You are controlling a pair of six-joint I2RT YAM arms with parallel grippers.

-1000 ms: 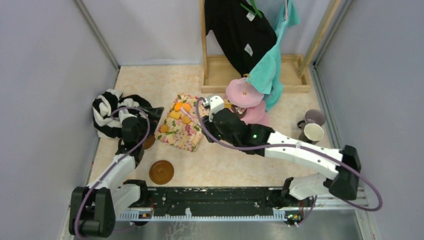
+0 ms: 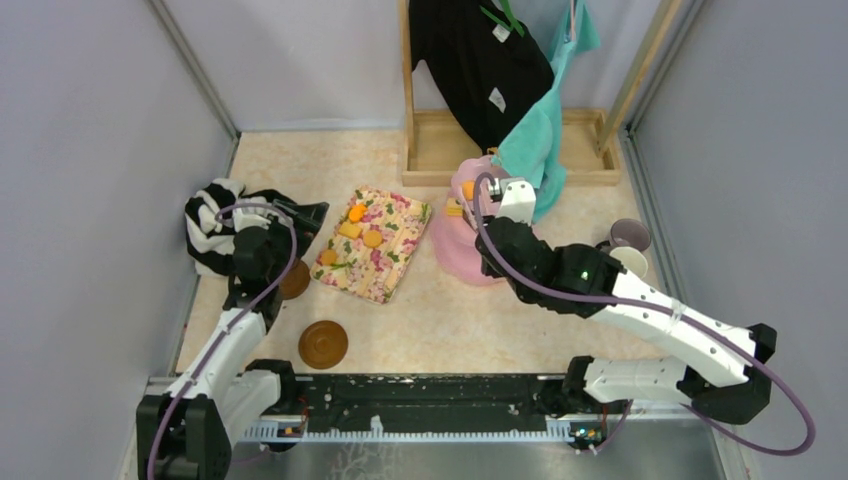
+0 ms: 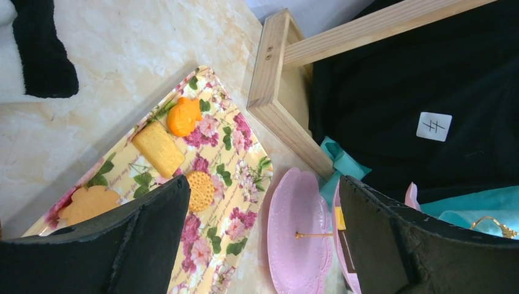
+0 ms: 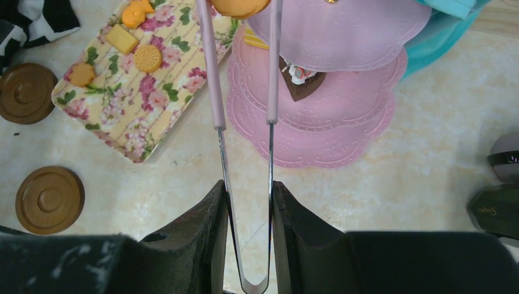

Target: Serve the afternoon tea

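Observation:
My right gripper grips pink-tipped tongs, which hold an orange biscuit over the top tier of the pink tiered stand. A chocolate piece lies on a lower tier. The floral tray carries several snacks, among them an orange fish shape, a rectangular biscuit and a round cracker. My left gripper stands open above the tray's left side, nothing between its fingers.
A wooden rack with black and teal clothes is behind the stand. Two mugs stand at right, two brown coasters at left, beside a black-white cloth. The front middle is clear.
The right arm has moved from over the tray rightward to the stand, carrying the tongs and an orange biscuit. The left arm has barely moved.

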